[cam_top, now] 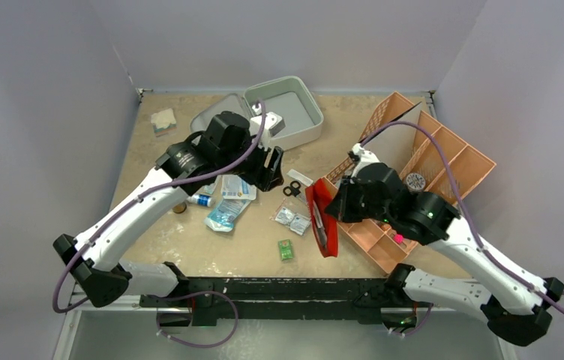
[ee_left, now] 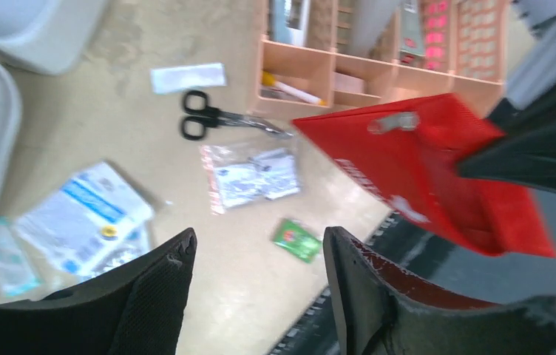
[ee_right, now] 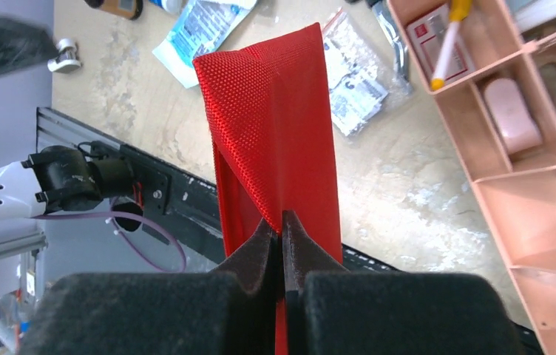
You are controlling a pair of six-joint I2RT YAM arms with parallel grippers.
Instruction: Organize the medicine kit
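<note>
A red fabric pouch (cam_top: 322, 225) hangs from my right gripper, which is shut on it at the front of the organizer. My left gripper is open and empty, apart from the pouch, to its left. The salmon compartment organizer (cam_top: 451, 161) holds small items. On the table lie scissors (ee_left: 208, 118), a clear bag of packets (ee_left: 256, 181), a green packet (cam_top: 286, 250), blue-and-white packs (cam_top: 228, 214) and a white strip (ee_left: 186, 78).
A grey-green open box (cam_top: 298, 135) with its lid beside it stands at the back. A small pale bag (cam_top: 163, 120) lies at the back left. The front middle of the table (cam_top: 241, 259) is fairly clear.
</note>
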